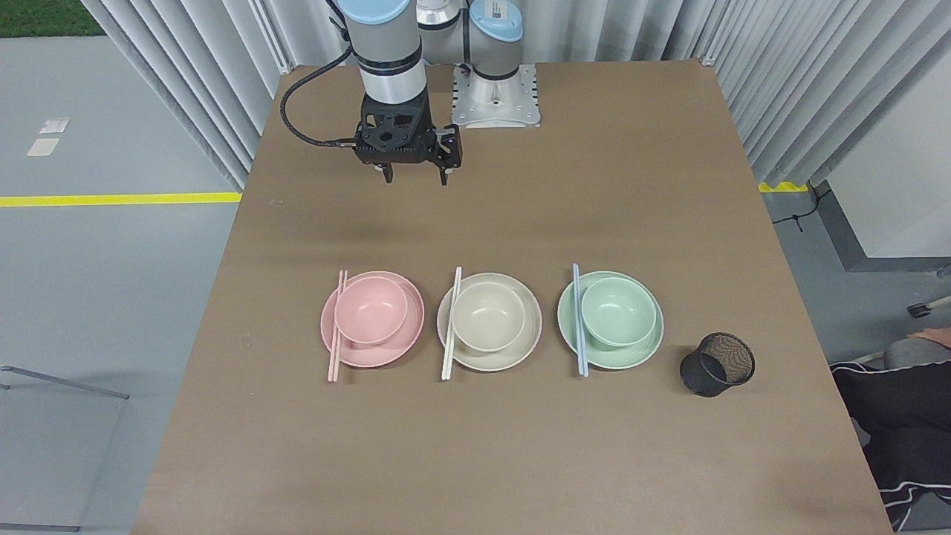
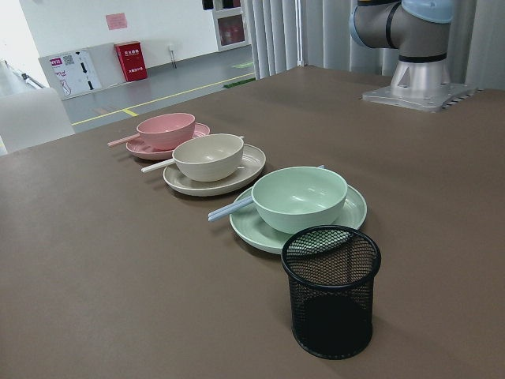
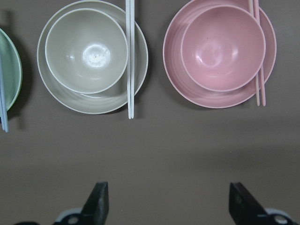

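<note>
My gripper [image 1: 415,178] hangs open above the back of the table, nothing between its fingers. In front of it stand three place settings, each a bowl on a plate with chopsticks along one side: pink bowl [image 1: 371,310] with pink chopsticks [image 1: 335,348], cream bowl [image 1: 488,316] with white chopsticks [image 1: 449,348], mint bowl [image 1: 617,312] with pale blue chopsticks [image 1: 579,339]. In the wrist view the pink and cream settings show whole, the mint one only partly.
A black mesh cup [image 2: 331,316] stands at the right of the settings. The table [image 1: 499,446] is clear in front of and behind the row. The robot's base [image 1: 495,107] is at the back edge.
</note>
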